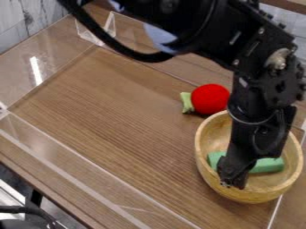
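Observation:
My black gripper point(249, 165) reaches down into a yellow bowl point(278, 186) at the lower right, its fingers open over a green block point(267, 164). The block lies in the bowl, partly hidden behind the fingers. A red round object point(209, 98) with a smaller green piece point(188, 102) beside it sits just behind the bowl, left of the arm.
The wooden tabletop point(107, 134) is clear across the left and middle. A clear plastic item point(96, 27) stands at the back left near the wall. Black cables lie at the lower left corner.

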